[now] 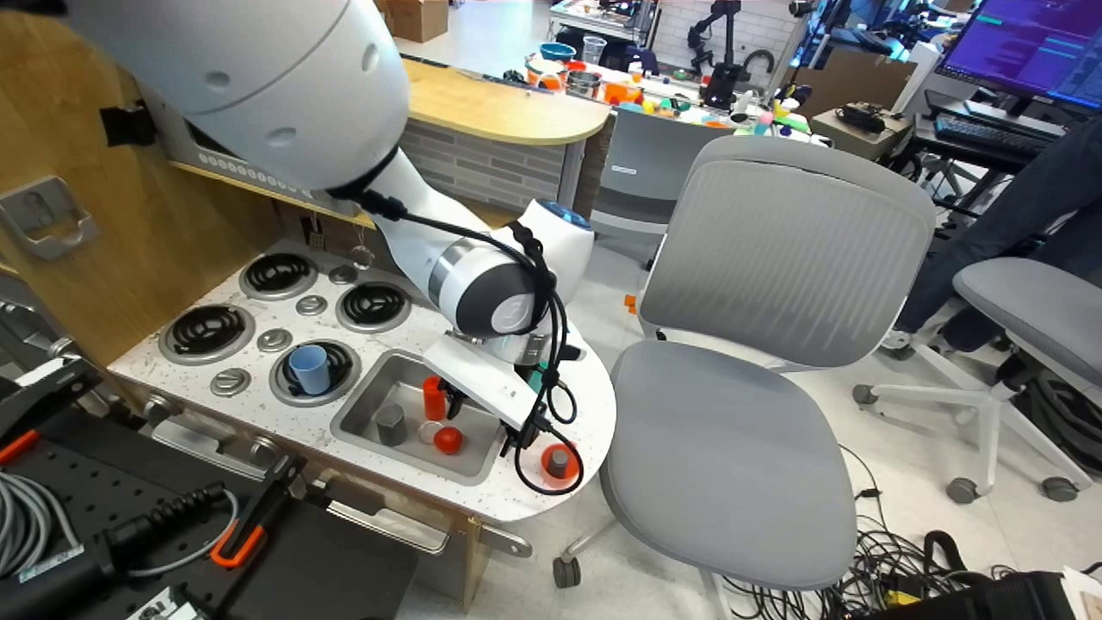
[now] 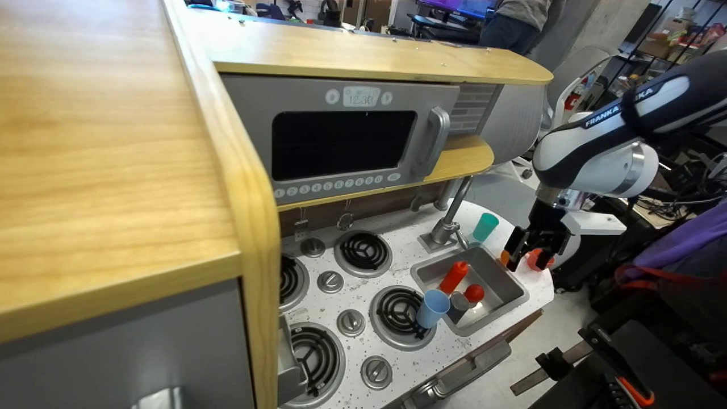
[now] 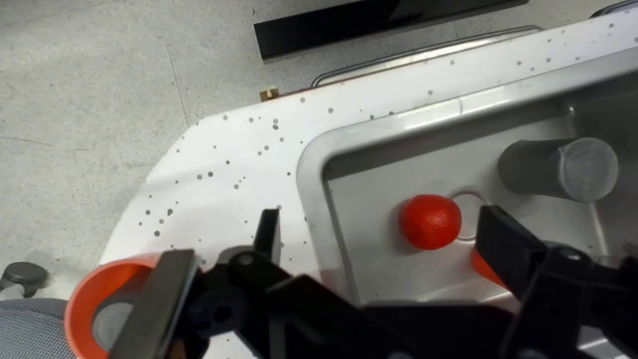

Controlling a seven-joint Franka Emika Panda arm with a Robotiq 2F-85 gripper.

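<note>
My gripper (image 2: 527, 262) hangs low over the right end of the counter, fingers spread and nothing seen held between them. In the wrist view its dark fingers stand at the left and right, with the sink's (image 3: 314, 173) near rim between them. A red ball (image 3: 430, 221) lies in the sink beside the drain. An orange ball (image 2: 505, 258) is mostly hidden by the gripper in exterior view 2. Also in the sink are a grey cup (image 3: 532, 167) and a red bottle-like piece (image 1: 434, 398). A red cup (image 1: 560, 477) with something grey inside stands near the counter's rounded end.
A blue cup (image 1: 310, 370) rests on a stove burner. The faucet (image 2: 443, 232) rises behind the sink, near a teal cup (image 2: 485, 226). A microwave (image 2: 341, 136) hangs above. Speckled counter (image 3: 239, 155) in front of the sink's right end is bare.
</note>
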